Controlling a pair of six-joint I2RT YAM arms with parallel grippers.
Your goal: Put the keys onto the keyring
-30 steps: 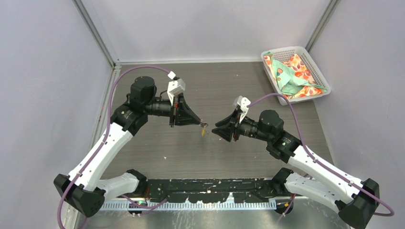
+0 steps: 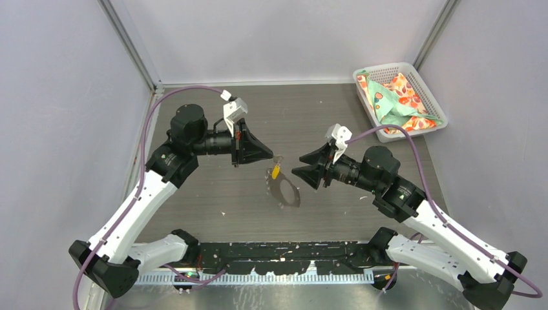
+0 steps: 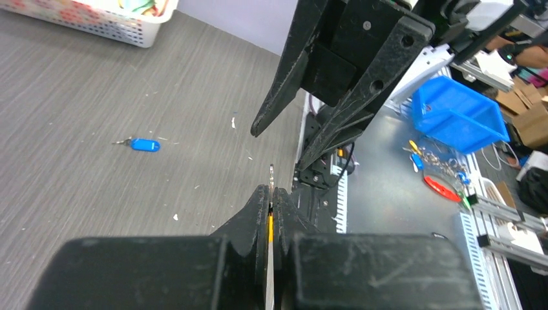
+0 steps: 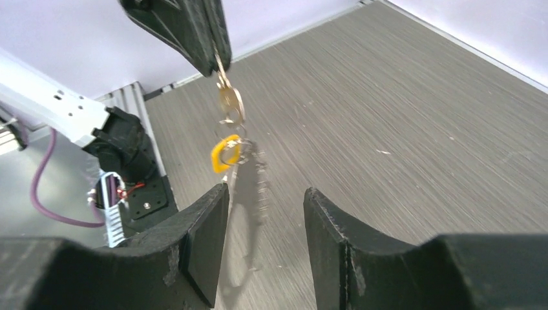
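Observation:
My left gripper (image 2: 274, 155) is shut on a small brass key (image 4: 231, 103), gripped at the fingertips. A yellow tag (image 4: 225, 154) hangs from the key by thin rings. Below the tag a large, blurred grey loop (image 2: 294, 188) shows; whether it is a turning keyring I cannot tell. Facing it from the right, my right gripper (image 2: 296, 165) stands open and empty, apart from the tag. In the right wrist view the tag lies beyond its left finger (image 4: 210, 213). A key with a blue tag (image 3: 145, 144) rests on the table in the left wrist view.
A white basket (image 2: 439, 103) with patterned cloth stands at the back right. Most of the grey table (image 2: 245, 206) is bare. In the left wrist view, a blue bin (image 3: 455, 113) and a red ring (image 3: 442, 188) near several keys lie outside the work area.
My right gripper has drawn away to the right, widening the gap to the left one. The grey loop shows broadly now, where only a thin line was visible a second ago.

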